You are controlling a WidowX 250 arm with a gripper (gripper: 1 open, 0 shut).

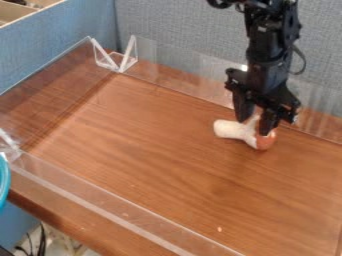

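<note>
A white cylindrical object [230, 129] lies on its side on the wooden table, with an orange end [266, 141] at its right. My black gripper [258, 124] is lowered over it from above, its fingertips at the object. It appears open; the fingers partly hide the object, and I cannot tell whether they touch it.
The wooden table [147, 150] is largely clear, with transparent edging around it. A white wire stand [115, 60] is at the back left, a blue-walled box at the far left, and part of a cyan round item [4, 185] at the left edge.
</note>
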